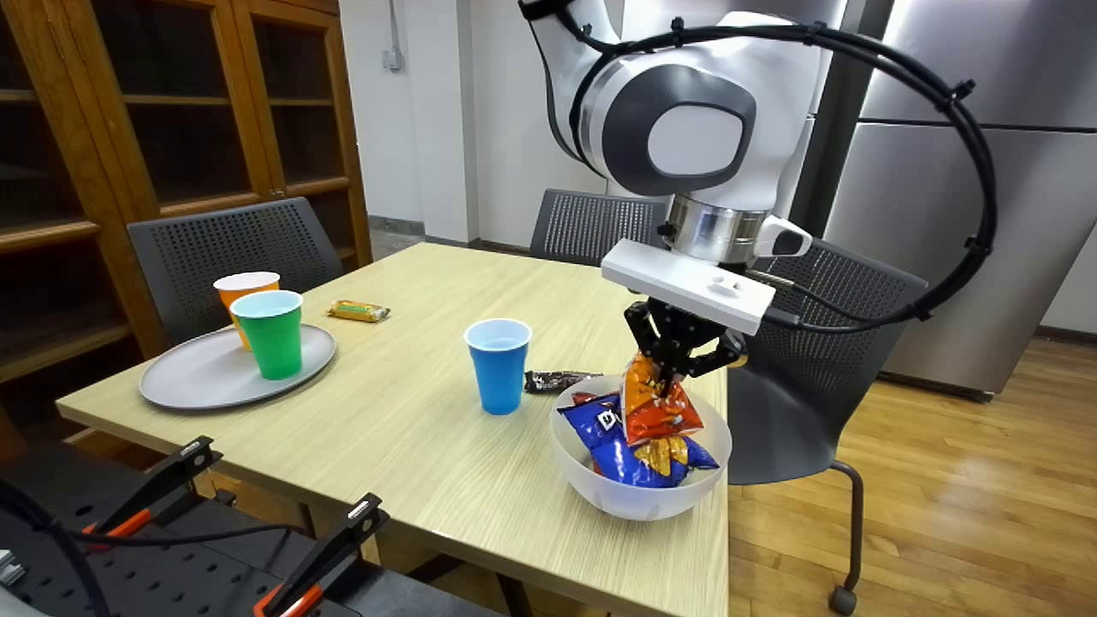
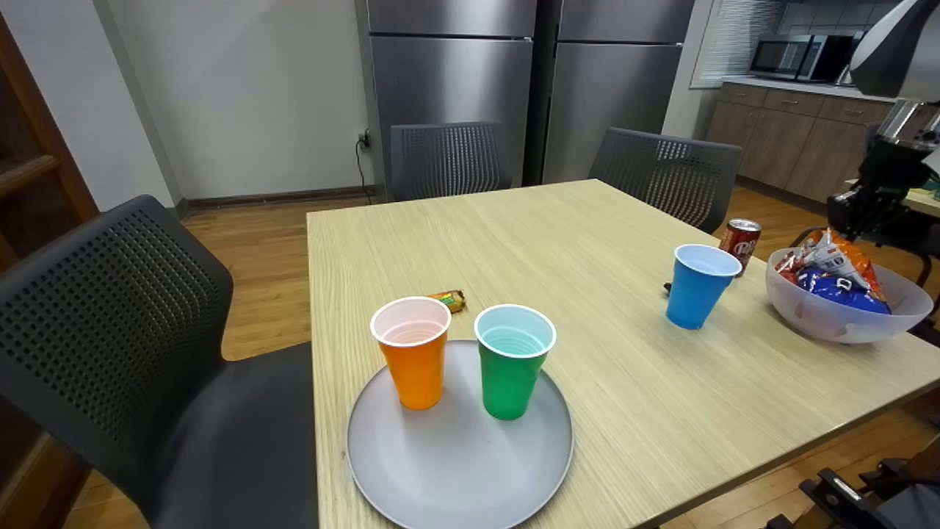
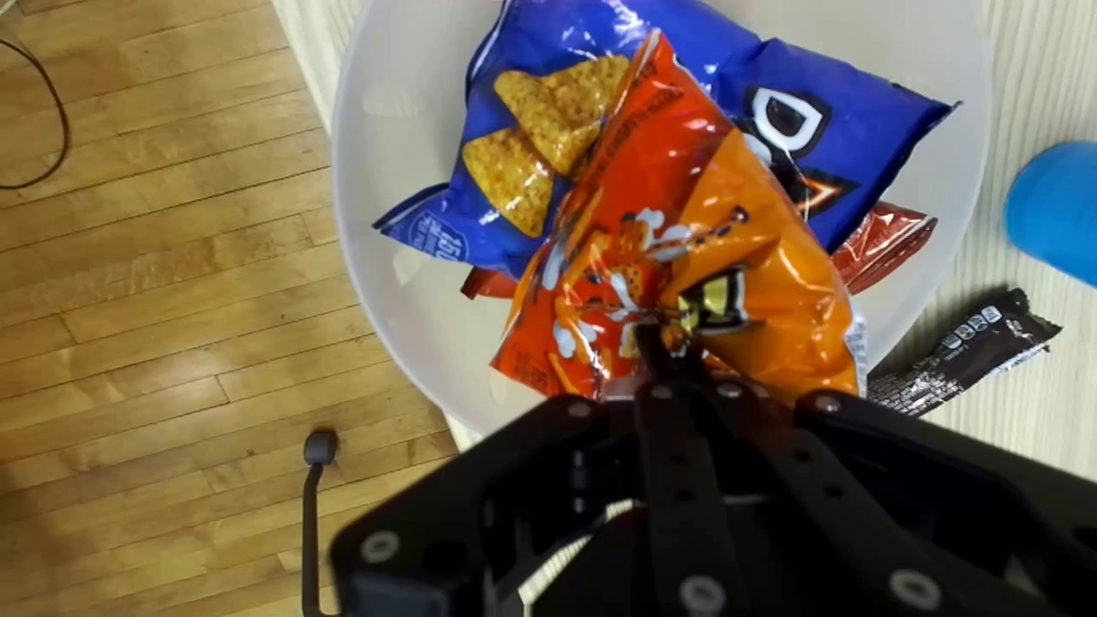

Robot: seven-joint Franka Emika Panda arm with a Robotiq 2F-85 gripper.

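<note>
An orange-and-red snack bag (image 3: 710,247) sits over a blue chip bag (image 3: 843,118) in the translucent white bowl (image 1: 568,458). My gripper is above the bowl, its fingers together and shut on the orange bag, with a fold of film apparently pinched at the tips. In exterior view 1 that orange bag (image 1: 656,411) hangs steeply from the fingertips, its lower part against the blue bag. Red wrapper (image 3: 886,247) shows beneath the blue bag. The exact grip is partly hidden by the fingers and the film.
Left of the bowl stand a blue cup (image 1: 500,370) and a dark wrapped bar (image 1: 555,381); a soda can (image 2: 740,242) is behind. Farther off are a grey plate (image 2: 458,476) with orange and green cups and a yellow-wrapped bar (image 1: 357,310). Mid-table is clear.
</note>
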